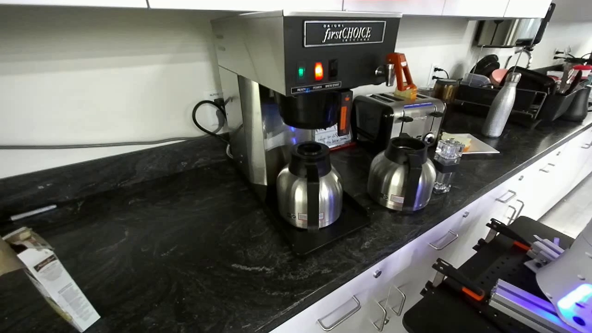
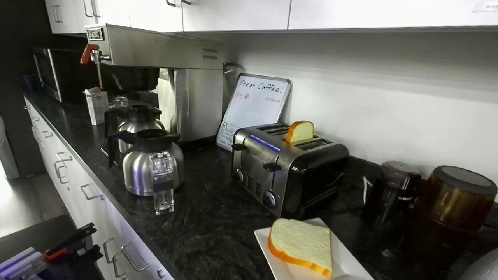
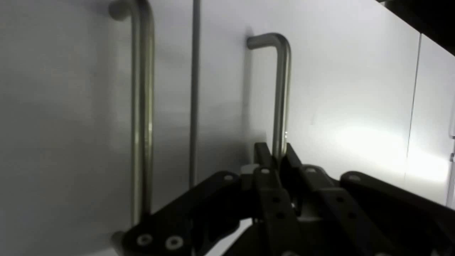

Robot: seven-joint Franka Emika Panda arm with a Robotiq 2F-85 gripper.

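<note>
In the wrist view my gripper is shut on a cabinet handle (image 3: pixel 282 94), a vertical metal bar with a bent upper end. The fingertips close around its lower part, and the handle's lower end is hidden behind the fingers. The handle sits on a white cabinet door (image 3: pixel 341 85). To its left, across a dark vertical seam, a second bar handle (image 3: pixel 143 111) is mounted on the neighbouring door. The gripper itself appears in neither exterior view; only part of the robot's white body (image 1: pixel 571 277) shows at the lower right of exterior view 1.
Above the cabinets, the dark counter (image 1: pixel 183 261) holds a coffee maker (image 1: pixel 249 50), two steel carafes, a toaster (image 2: pixel 280 168) and a plate (image 2: pixel 343 252) with bread. A black platform (image 1: pixel 444 313) stands close to the cabinet fronts. Another panel seam (image 3: pixel 412 102) lies right of the gripped handle.
</note>
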